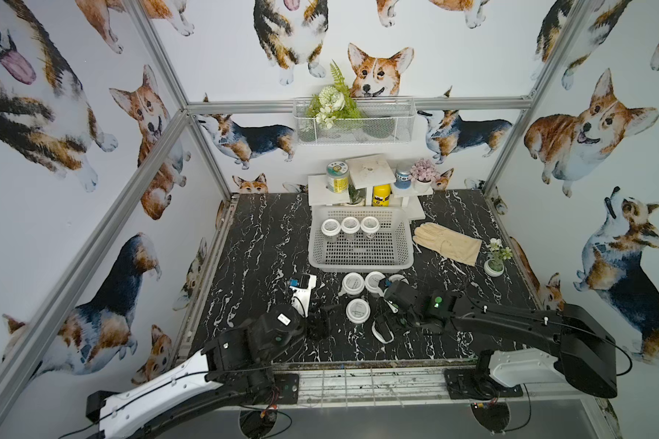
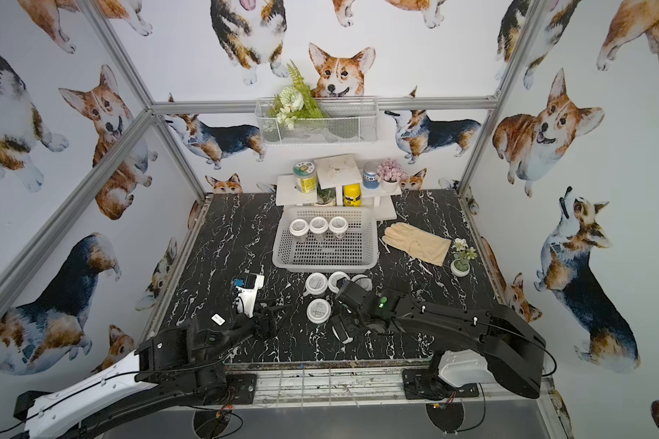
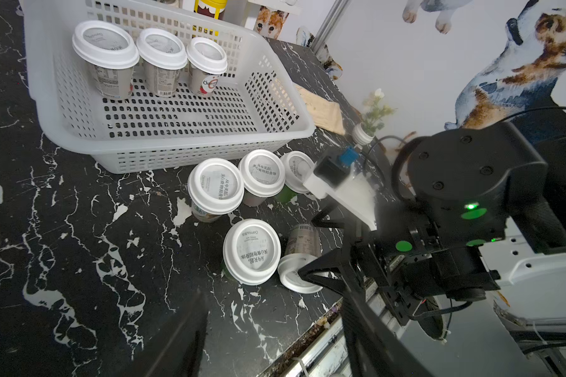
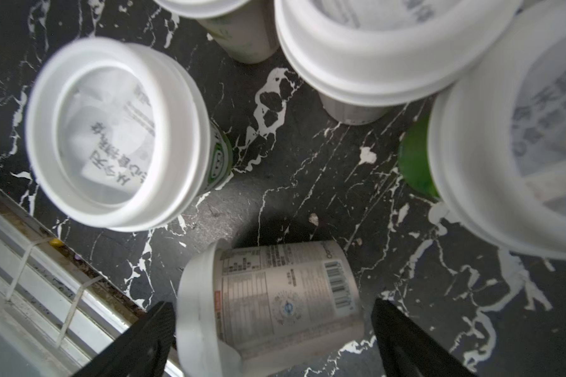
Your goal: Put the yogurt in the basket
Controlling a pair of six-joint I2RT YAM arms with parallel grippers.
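The grey basket (image 1: 361, 267) holds three white-lidded yogurt cups (image 3: 163, 49) in its back left part. In front of it stand three upright yogurt cups (image 3: 215, 187) in a row, with another upright yogurt cup (image 3: 251, 251) nearer the table's front edge. Beside that one a yogurt cup (image 4: 289, 295) lies on its side. My right gripper is open, its fingers (image 4: 399, 339) apart on either side of the lying cup; whether they touch it I cannot tell. Left of the cups, my left gripper stands open with nothing between its fingers.
A cloth glove (image 1: 448, 243) and a small potted plant (image 1: 495, 265) lie to the right of the basket. White stands with cans (image 1: 337, 177) rise behind it. The table's left side is bare.
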